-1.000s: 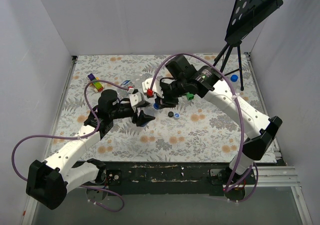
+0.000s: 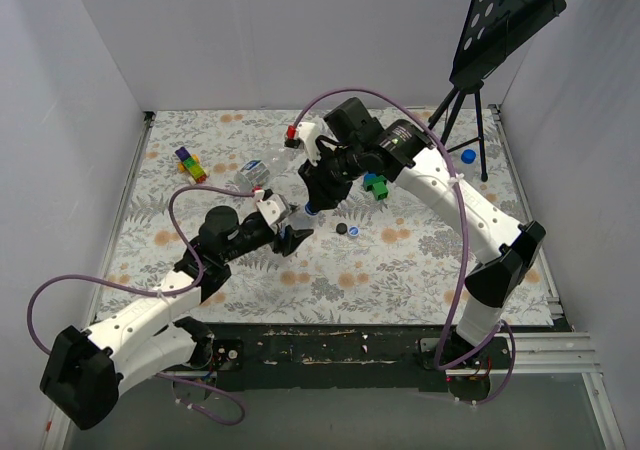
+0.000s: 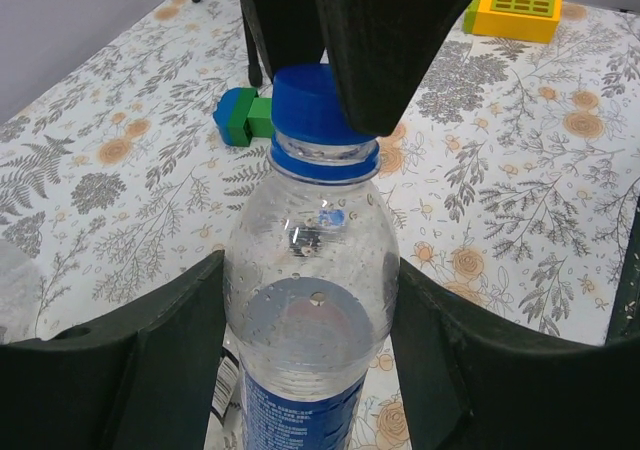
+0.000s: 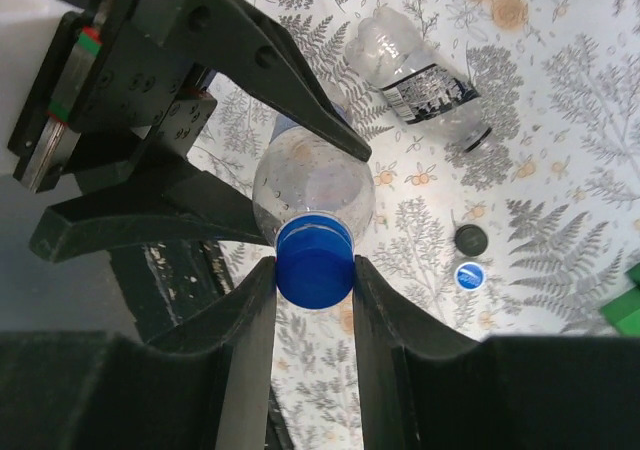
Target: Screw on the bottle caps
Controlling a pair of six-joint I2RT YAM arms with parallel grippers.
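A clear plastic bottle [image 3: 310, 260] with a blue label is gripped round its body by my left gripper. It stands roughly upright in the left wrist view, its neck ring [image 3: 322, 166] blue. On the bottle's mouth, slightly tilted in that view, is a blue cap [image 4: 315, 272], with my right gripper shut on it. A thin band of clear neck shows between cap and ring. A second blue cap [image 4: 470, 276] and a black cap [image 4: 471, 239] lie on the table. Another clear bottle [image 4: 420, 75] with a black label lies on its side.
Green and blue blocks [image 2: 376, 185] lie to the right of the right gripper. Coloured blocks [image 2: 190, 165] rest at the back left. A black stand [image 2: 470, 120] occupies the back right, near a blue round piece [image 2: 469, 156]. The front right of the table is clear.
The right arm's wrist has turned and shifted while its fingers stay at the cap. The left gripper, still on the bottle, has moved slightly to the right.
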